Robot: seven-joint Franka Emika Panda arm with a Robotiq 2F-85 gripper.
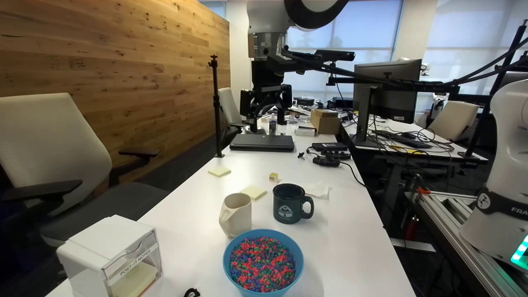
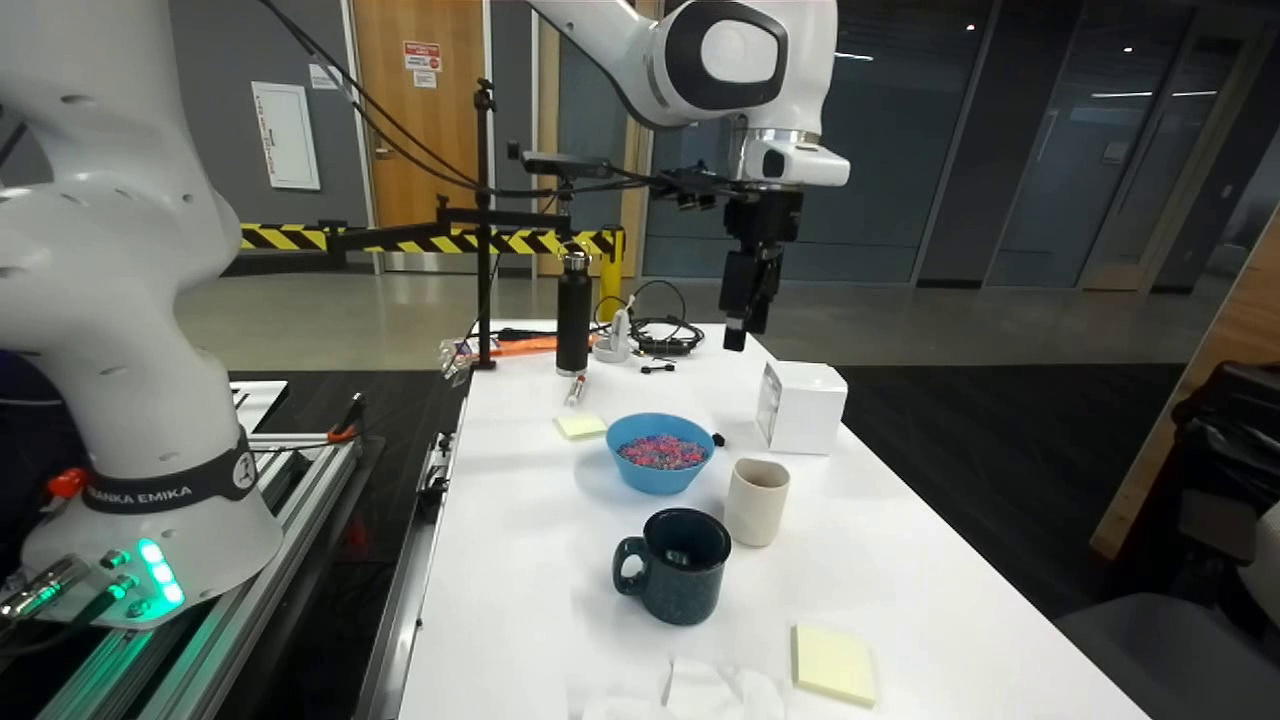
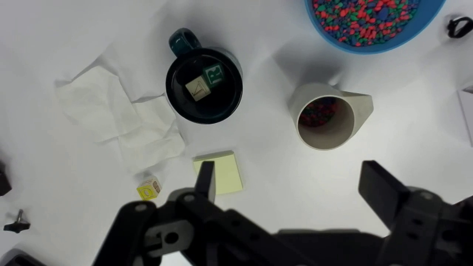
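High above the table hangs my gripper, its fingers wide apart and empty. Below it in the wrist view, a beige mug (image 3: 326, 122) stands upright with some coloured pebbles inside. The dark green mug (image 3: 204, 111) holds two letter blocks (image 3: 198, 88), one pale and one green. A blue bowl (image 1: 262, 284) full of red, green and blue pebbles stands close to the beige mug. One small yellow-and-white block (image 3: 149, 188) lies alone on the table, beside the yellow sticky-note pad (image 3: 228, 175).
A crumpled white tissue (image 3: 111, 113) lies by the green mug. The white Post-it box (image 1: 109, 252) stands near the bowl. Cables, a black bottle (image 2: 573, 312) and a thin pole (image 1: 216, 106) line the table's edges. Bare tabletop lies between these.
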